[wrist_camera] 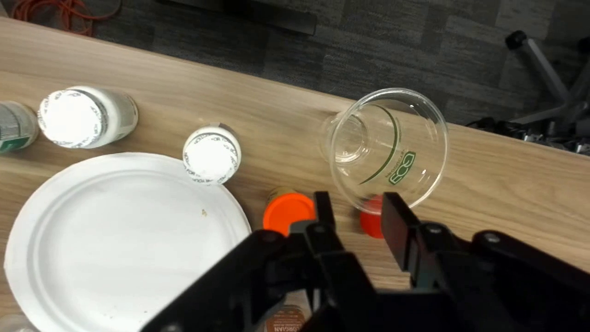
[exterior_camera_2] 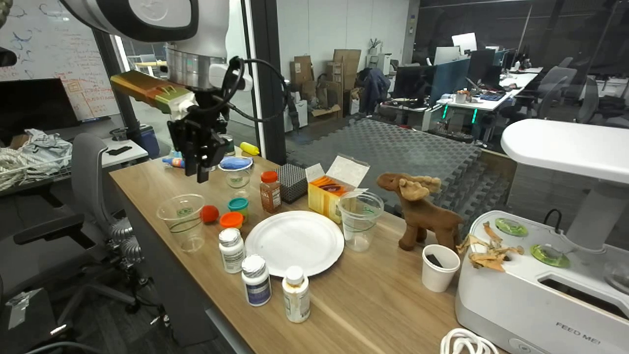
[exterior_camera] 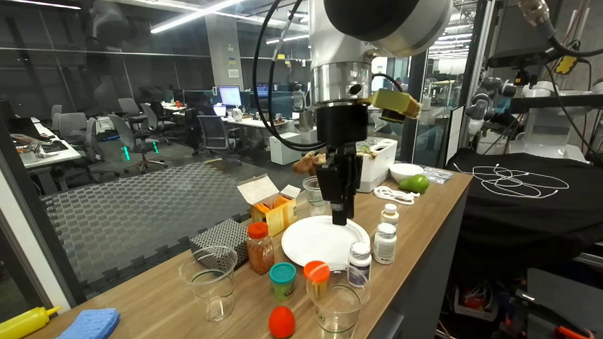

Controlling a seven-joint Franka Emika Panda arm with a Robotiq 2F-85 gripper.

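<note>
My gripper has its fingers apart, with no object held between them. In exterior view 1 the gripper (exterior_camera: 341,217) hangs above the table, its tips in front of the white plate (exterior_camera: 308,237). A clear plastic cup (wrist_camera: 406,119) stands upright near the table edge, just beyond the fingertips in the wrist view. A red ball (wrist_camera: 371,223) sits beside the cup, partly seen through its rim. An orange-lidded jar (wrist_camera: 288,213) lies below, by one finger. In exterior view 2 the gripper (exterior_camera_2: 197,171) is above the near clear cup (exterior_camera_2: 184,227).
Several white pill bottles (exterior_camera_2: 257,282) line the plate's edge. A teal-lidded jar (exterior_camera: 282,280), a red-lidded spice bottle (exterior_camera: 260,251) and another clear cup (exterior_camera: 212,285) stand close together. Behind are an open tea box (exterior_camera_2: 326,194) and a toy moose (exterior_camera_2: 421,212). Bare wood shows at front.
</note>
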